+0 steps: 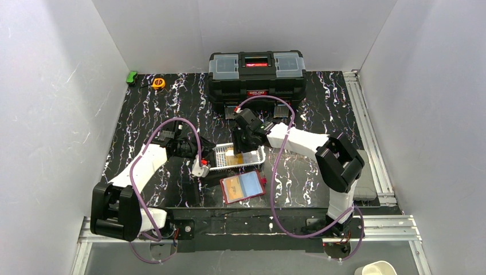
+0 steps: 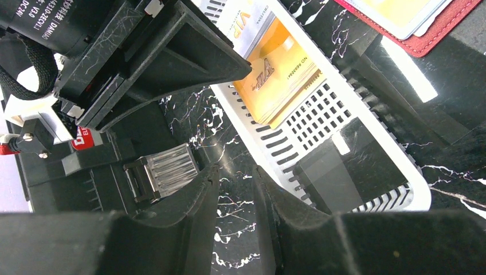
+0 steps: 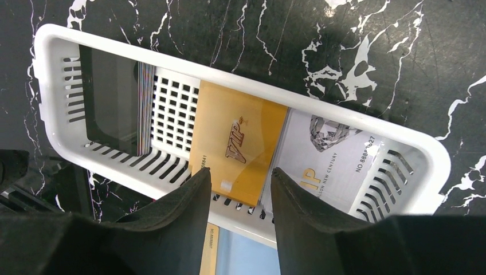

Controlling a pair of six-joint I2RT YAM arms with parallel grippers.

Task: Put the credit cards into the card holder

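A white basket (image 1: 236,167) holds the cards: a stack of orange cards (image 3: 238,143) lies beside white-grey cards (image 3: 329,154) in the right wrist view. Below it in the top view lies the red card holder (image 1: 243,187), spread flat with an orange card and a pale blue one showing. My right gripper is over the basket, its fingers apart above the cards and nothing between them. Just off the basket's left end hovers my left gripper, its fingertips a little apart and empty; the basket rim runs beside them in the left wrist view.
A black toolbox (image 1: 257,80) stands behind the basket. A glossy dark panel (image 3: 112,97) occupies one end of the basket, with a striped edge beside it. An orange tape measure (image 1: 158,83) lies at the back left, and a grey block (image 1: 364,176) at the right.
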